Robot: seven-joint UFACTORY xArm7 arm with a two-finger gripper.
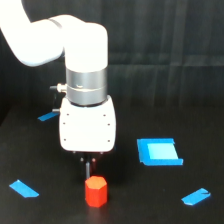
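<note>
A red block (96, 192) with a hexagonal top stands upright on the dark table near the front. Just behind and above it hangs my gripper (89, 165), below the white hand of the arm. Its dark fingers blend into the black background, so how far apart they are does not show clearly. The fingertips seem close to the block's back edge; whether they touch it cannot be made out.
To the right, blue tape frames a pale square (161, 152) on the table. Separate strips of blue tape lie at the front left (24, 188) and front right (196, 197). Another strip (48, 116) is behind the arm. Bare table surrounds the block.
</note>
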